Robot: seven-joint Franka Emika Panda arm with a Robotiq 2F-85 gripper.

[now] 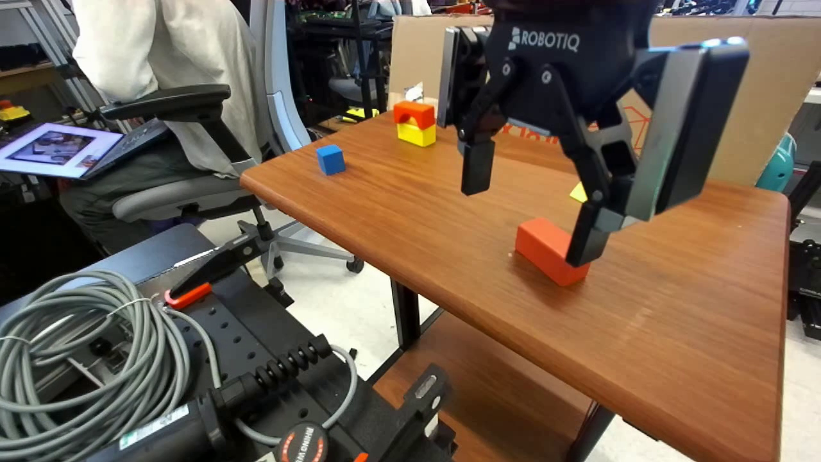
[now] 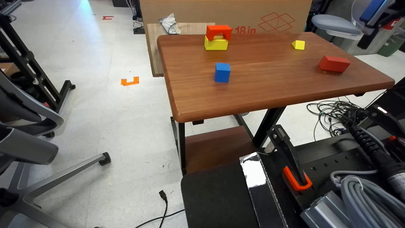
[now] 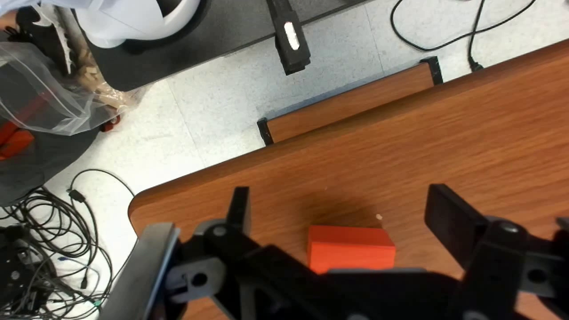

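On the wooden table lies a red rectangular block [image 1: 544, 247], also visible in the wrist view as a red block [image 3: 349, 248], its lower part hidden behind the gripper's body. My gripper [image 1: 532, 221] is open above it, fingers wide apart and nothing held; from the wrist the open gripper spans wider than the block. Farther left is a blue cube [image 2: 222, 72]. At the back, a red arch [image 2: 219, 32] rests on a yellow block [image 2: 216, 44]. A yellow wedge [image 2: 298, 45] lies behind the red block, mostly covered by the gripper in exterior view 1.
A cardboard sheet [image 1: 758, 100] stands along the table's back edge. In front is a black cart [image 1: 315, 400] with coiled grey cable [image 1: 84, 362]. The table surface [image 2: 262, 76] between the blue cube and red block is clear.
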